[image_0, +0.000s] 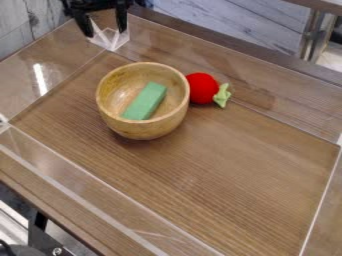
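Note:
A wooden bowl (168, 98) sits in the upper middle of the table, holding a green block (142, 104). Right of the bowl lies a red, round object (203, 87) with a pale green leafy top. The dark gripper (94, 10) is at the top left edge, partly cut off, behind and left of the bowl, above a small clear plastic-like shape (110, 36). It is too small and dark to show whether its fingers are apart.
The wooden table (201, 190) is bare across the front and right. A pale wall or ledge borders the top right and left edges.

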